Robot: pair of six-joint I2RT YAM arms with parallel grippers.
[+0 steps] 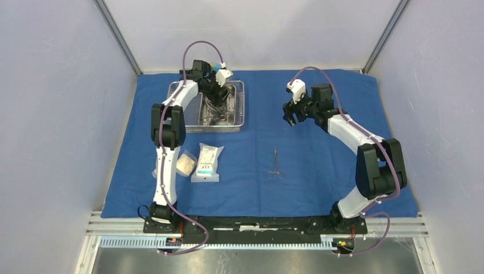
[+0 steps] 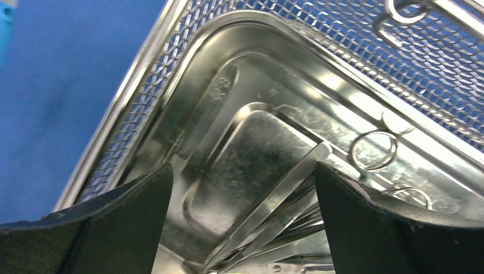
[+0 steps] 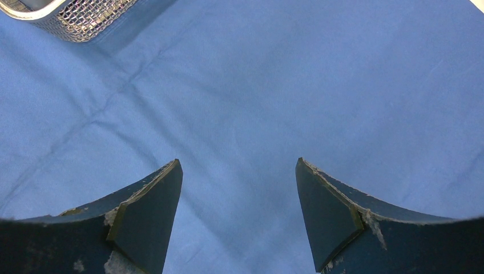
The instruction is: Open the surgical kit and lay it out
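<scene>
A mesh-walled metal basket (image 1: pixel 242 108) stands at the back left, with a steel tray (image 2: pixel 262 85) inside it. Several instruments lie bunched in that tray, among them a flat-handled steel piece (image 2: pixel 279 194) and ring handles (image 2: pixel 374 150). Over the tray, my left gripper is open, its right finger close to the flat-handled piece and covering part of the bunch. A ring-handled clamp (image 1: pixel 275 166) rests alone on the blue cloth near the front middle. My right gripper hangs over bare cloth at the right, fingers apart and nothing between them.
Two clear packets lie front left: a larger white one (image 1: pixel 206 162) and a smaller beige one (image 1: pixel 186 164), partly beside the left arm. Apart from the clamp, the blue cloth (image 1: pixel 319 171) is free across the middle and right. Walls border the table on both sides.
</scene>
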